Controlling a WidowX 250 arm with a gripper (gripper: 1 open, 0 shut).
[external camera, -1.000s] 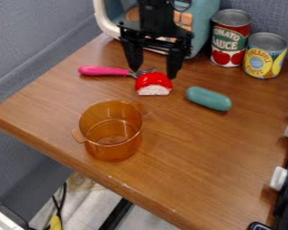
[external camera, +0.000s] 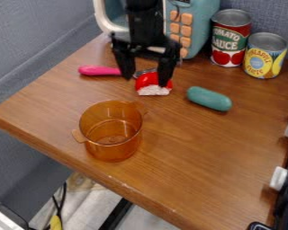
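Note:
My black gripper (external camera: 147, 65) hangs over a red object with a white face (external camera: 154, 84), its fingers apart and reaching down either side of it, just above or at its top; whether they touch it is unclear. A pink-handled utensil (external camera: 98, 70) lies to the left, partly behind the gripper. A teal cylindrical object (external camera: 209, 99) lies to the right. An orange transparent pot (external camera: 111, 131) stands nearer the front left.
Two cans, a tomato one (external camera: 229, 38) and a yellow one (external camera: 265, 57), stand at the back right beside a teal appliance (external camera: 197, 22). A dark device with white knobs (external camera: 286, 193) lines the right edge. The front of the table (external camera: 189, 166) is clear.
My gripper has moved down toward the red object, its fingers now lower around it. The objects on the table look unmoved.

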